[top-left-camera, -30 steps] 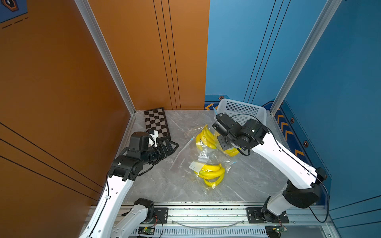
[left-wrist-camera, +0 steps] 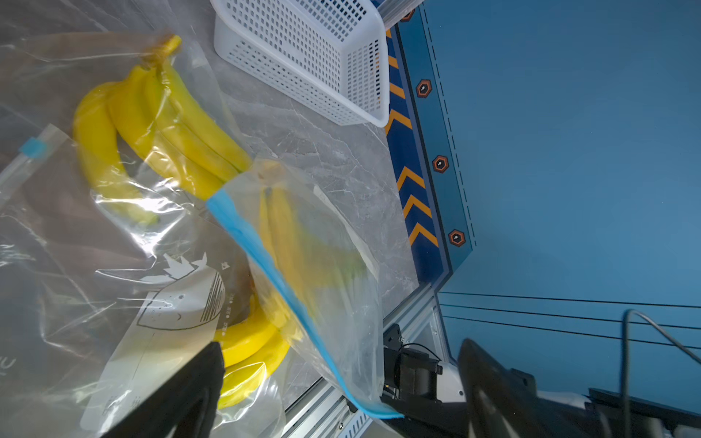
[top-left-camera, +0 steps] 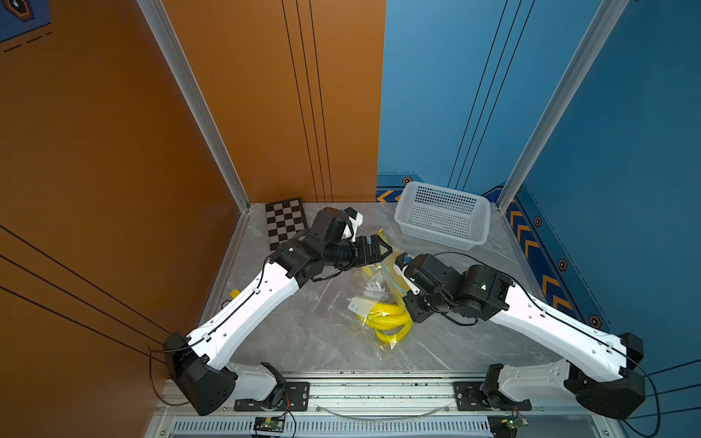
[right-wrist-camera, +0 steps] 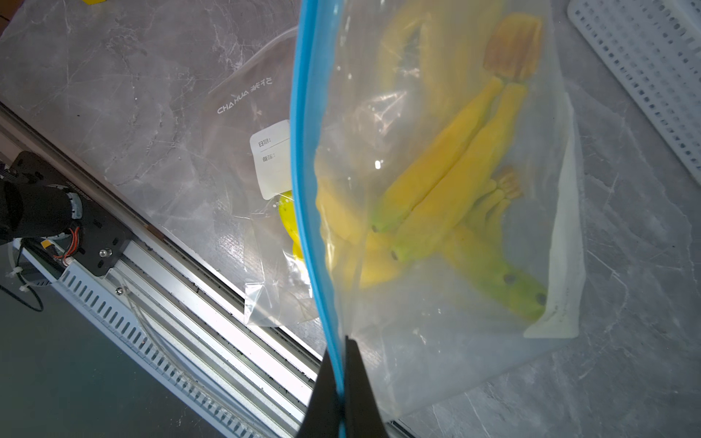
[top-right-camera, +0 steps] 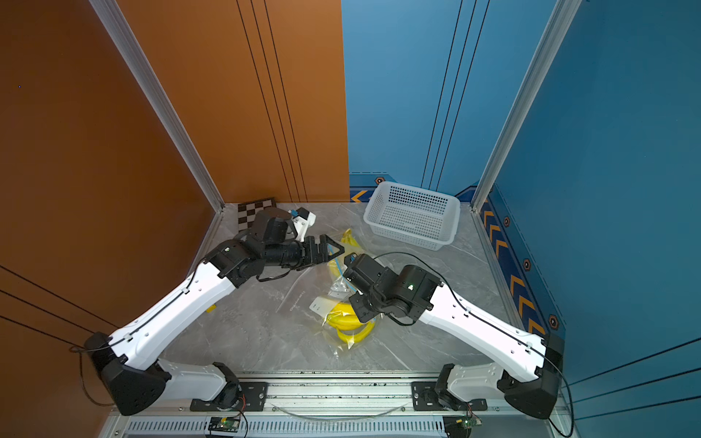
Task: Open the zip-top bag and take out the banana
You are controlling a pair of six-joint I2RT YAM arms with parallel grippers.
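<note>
A clear bag (right-wrist-camera: 438, 321) with a blue zip strip (right-wrist-camera: 301, 146) hangs tilted from my right gripper, which is shut on the strip near one end. Yellow-green bananas (right-wrist-camera: 445, 175) show through its cloudy plastic. Whether the zip is parted cannot be told. My left gripper stands open close to the raised bag; in its wrist view the lower end of the blue strip runs between the blurred fingers, with no grip on it. From above, the two grippers nearly meet over the middle of the table.
Two more clear bags lie on the table, one with bananas (left-wrist-camera: 168, 124) and a blue slider (left-wrist-camera: 33, 147), the other with bananas (top-left-camera: 390, 321) nearer the front. A white basket (top-left-camera: 443, 214) stands at the back right, a checkered board (top-left-camera: 283, 219) at the back left.
My left arm has swung right, from beside the bags to the raised one. The right arm has come toward the front, bringing the blue-edged bag over the other two.
</note>
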